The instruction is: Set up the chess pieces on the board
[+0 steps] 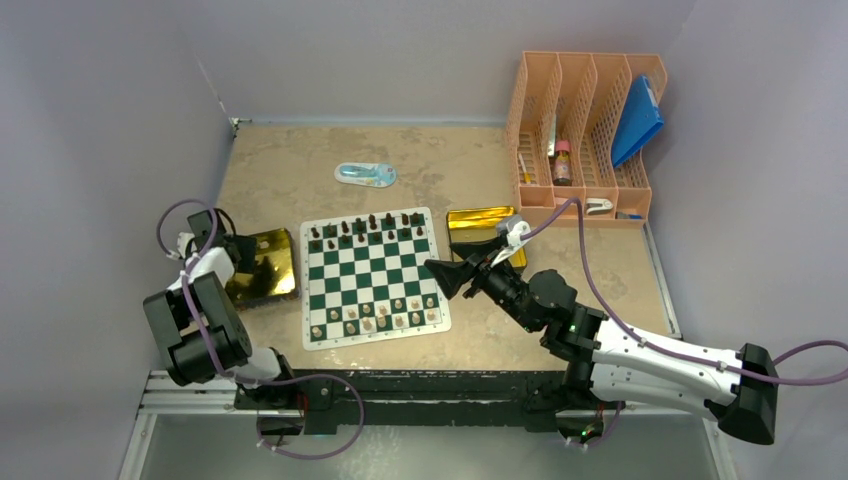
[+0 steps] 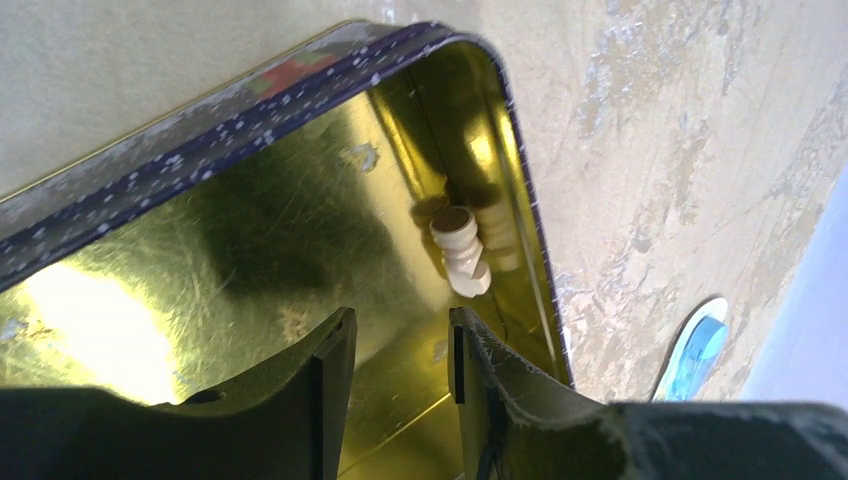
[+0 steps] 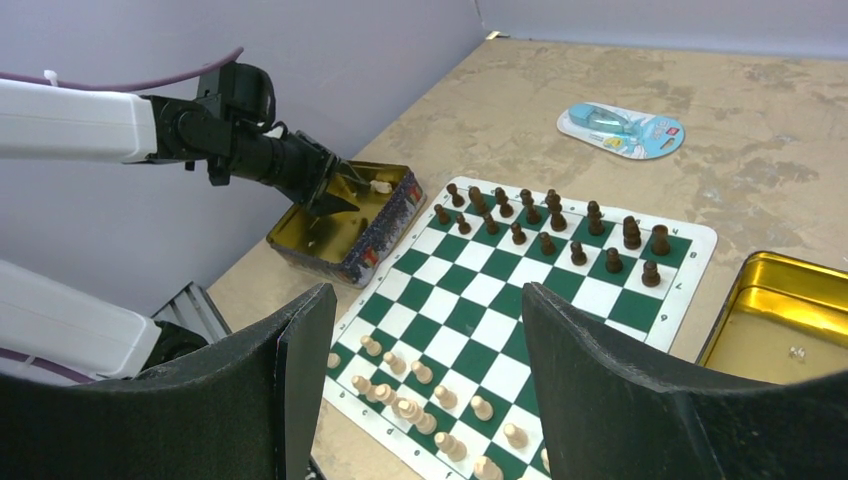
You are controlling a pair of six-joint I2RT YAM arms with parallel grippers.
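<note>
The chessboard (image 1: 368, 275) carries dark pieces (image 3: 631, 232) along its back rows and light pieces (image 3: 423, 418) along the front ones. At its left is a gold tray (image 1: 275, 290), in which a white chess piece (image 2: 460, 250) lies on its side against a wall. My left gripper is over this tray, fingers apart, nothing between them, the piece just beyond the tips. My right gripper is open and empty, held at the board's right side above the right-hand tray.
A second gold tray (image 3: 780, 265) stands right of the board, with a small light object inside. A blister pack (image 1: 365, 174) lies behind the board and an organizer (image 1: 590, 185) stands at the back right. The table behind the left tray is clear.
</note>
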